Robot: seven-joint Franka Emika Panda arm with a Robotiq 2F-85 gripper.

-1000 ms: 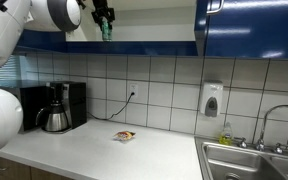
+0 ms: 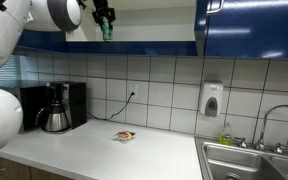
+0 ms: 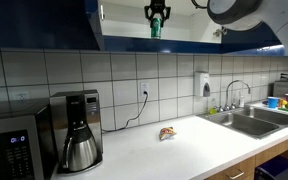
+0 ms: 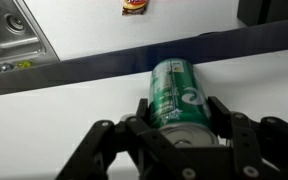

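A green can-shaped container (image 4: 176,95) with a pale top sits between the fingers of my gripper in the wrist view. The gripper is shut on it. In exterior view 1 the gripper (image 2: 105,16) is high at the open white wall cupboard, with the green container (image 2: 107,31) just above the blue edge. Exterior view 2 shows the same container (image 3: 156,27) upright in front of the cupboard's white inside. Whether its base touches the shelf, I cannot tell.
On the white counter (image 2: 94,155) lies a small colourful packet (image 2: 123,136). A coffee machine with a steel jug (image 3: 81,148) and a microwave (image 3: 20,143) stand at one end, a sink (image 2: 246,163) at the other. A blue cupboard door (image 2: 252,30) hangs at the right.
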